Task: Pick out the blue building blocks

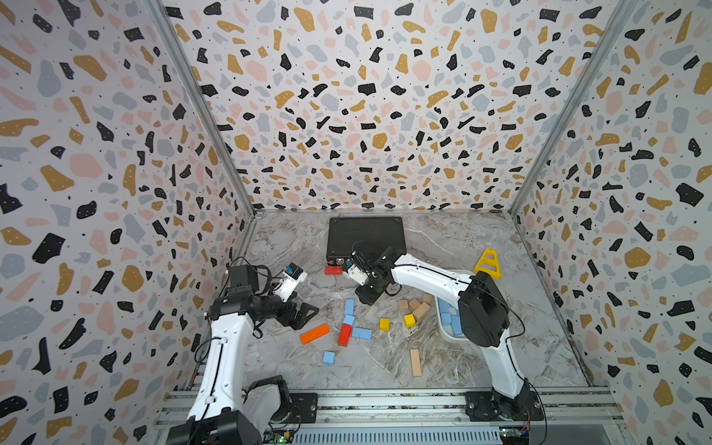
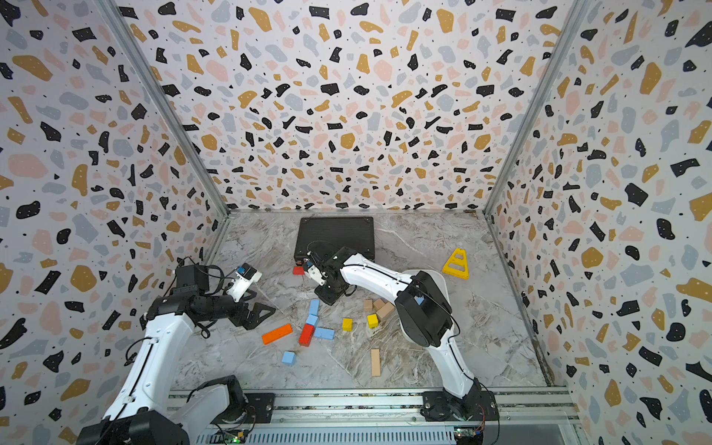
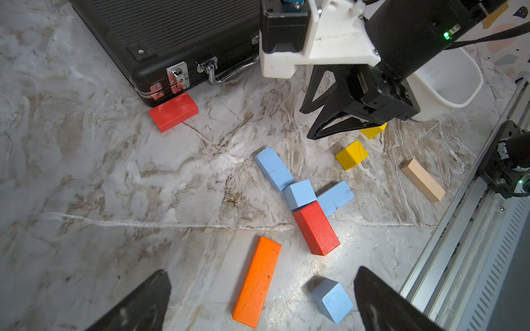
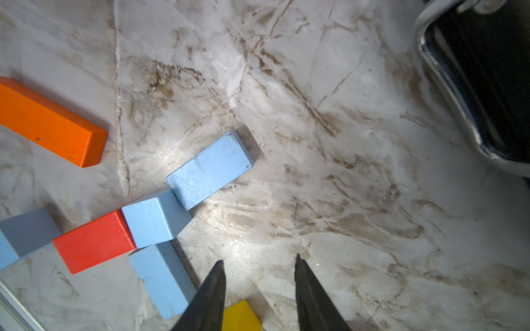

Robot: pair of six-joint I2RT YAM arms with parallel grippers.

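Loose blue blocks lie mid-table: a long one, a cube against it and a red block, another long one, and a separate cube at the front. A white bin at right holds several blue blocks. My right gripper hangs above and behind the middle blue blocks, open, nothing between its fingers. My left gripper is over the left of the table, above and near the orange block, its blurred fingertips wide apart in the left wrist view with nothing between them.
A black case stands at the back, a red block before it. Orange, yellow and wooden blocks lie around. A yellow triangular piece is at back right. The back left is clear.
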